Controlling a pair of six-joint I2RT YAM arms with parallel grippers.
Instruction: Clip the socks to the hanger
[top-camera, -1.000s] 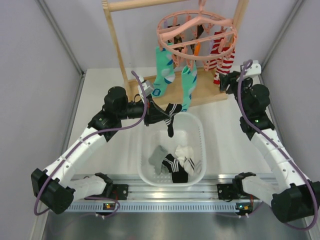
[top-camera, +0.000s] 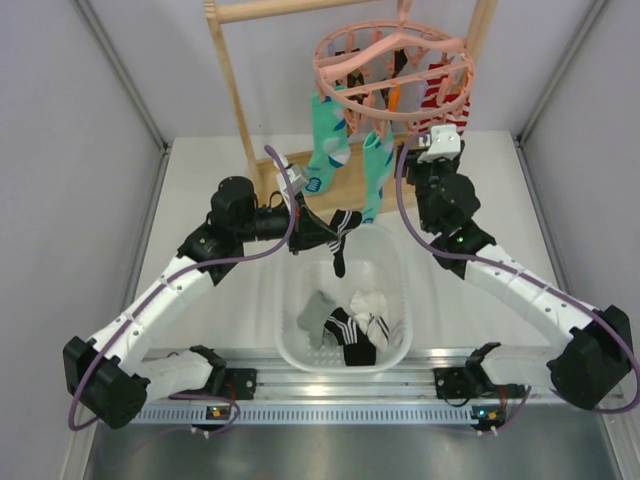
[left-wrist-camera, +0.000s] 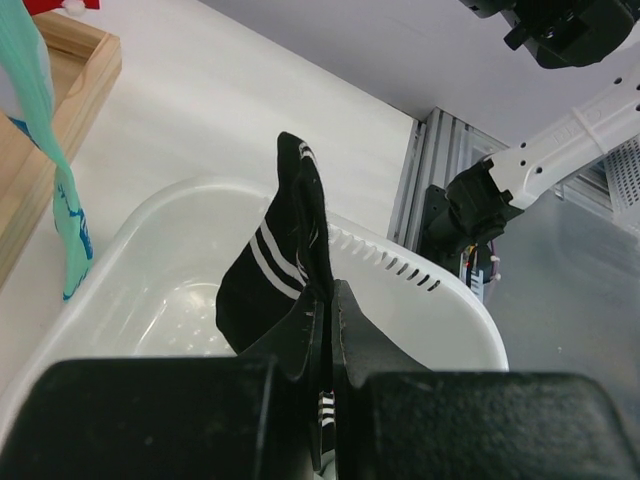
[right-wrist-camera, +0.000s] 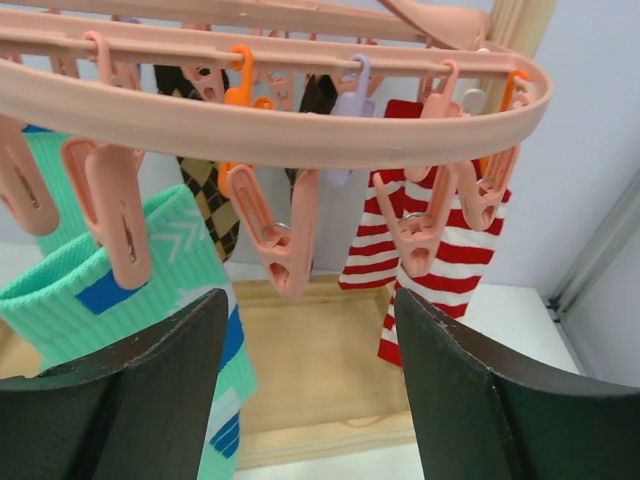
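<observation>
Above the basket, my left gripper (top-camera: 331, 235) is shut on a black sock (left-wrist-camera: 290, 240) with white stripes; part of it sticks up and part droops. The pink round hanger (top-camera: 393, 70) hangs from the wooden frame, carrying several socks on its clips. Among them are teal socks (right-wrist-camera: 165, 290) and red-and-white striped socks (right-wrist-camera: 440, 260). My right gripper is open with nothing between its fingers, just below the hanger's near rim. An empty pink clip (right-wrist-camera: 285, 240) shows just above the gap between its fingers.
A white basket (top-camera: 283, 300) on the table holds several more socks, among them a black striped one (top-camera: 352, 338), a grey one (top-camera: 316, 318) and a white one (top-camera: 370, 306). The wooden base (top-camera: 350, 188) lies under the hanger. Table to either side of the basket is clear.
My right arm has swung left and up, from beside the red-striped socks to under the hanger's near rim. The left gripper and its sock have stayed almost still.
</observation>
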